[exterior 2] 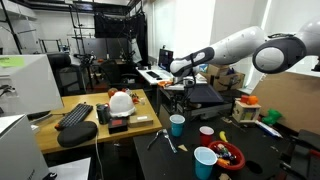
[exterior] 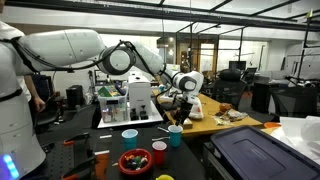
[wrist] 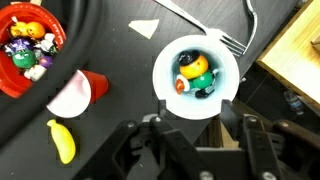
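Note:
My gripper points downward with its fingers apart and nothing visible between them. Below it, in the wrist view, is a round cup [wrist: 161,75], pale inside, with small orange, green and red-and-white toys [wrist: 197,75] at its bottom. From outside that cup is blue [exterior: 175,137], and the gripper [exterior: 183,112] hangs over it. Exterior view 2 has the same blue cup [exterior 2: 177,127] beneath the arm's end. A red bowl [wrist: 14,78] holds several colourful toys. Between bowl and cup stands a red cup [wrist: 97,86], pale inside.
A second blue cup [exterior 2: 205,165] stands near the red bowl. A yellow object [wrist: 62,141] and a fork [wrist: 205,28] lie on the dark table. A wooden table [exterior: 222,122] with clutter borders the workspace; a large dark bin [exterior: 262,152] sits to the right.

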